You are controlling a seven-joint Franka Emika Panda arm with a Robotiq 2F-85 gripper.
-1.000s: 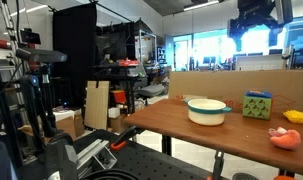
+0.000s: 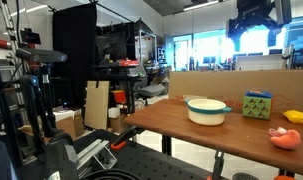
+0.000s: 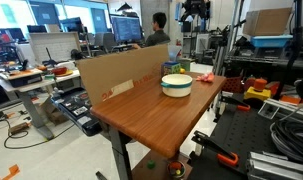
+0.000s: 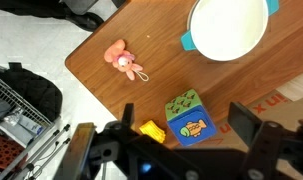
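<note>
High above the table's far end hangs my gripper, its two fingers spread wide with only air between them. Below it in the wrist view lies a blue and green box (image 4: 191, 120). Beside the box is a small yellow item (image 4: 152, 131). A pink plush toy (image 4: 122, 59) with a thin string lies nearer the table edge. The white bowl with teal handles (image 4: 227, 27) sits at the top right, and it looks empty. In exterior view 1 the bowl (image 2: 207, 112) stands left of the box (image 2: 256, 105) and the toy (image 2: 286, 138).
A cardboard panel (image 3: 119, 88) stands along one long side of the wooden table (image 3: 156, 122). The table's near half in exterior view 2 is bare. A person (image 3: 159, 32) sits beyond the panel. A dark metal frame (image 2: 66, 160) borders the table.
The arm and gripper have barely shifted overhead. The box, bowl, toy and yellow item lie as before.
</note>
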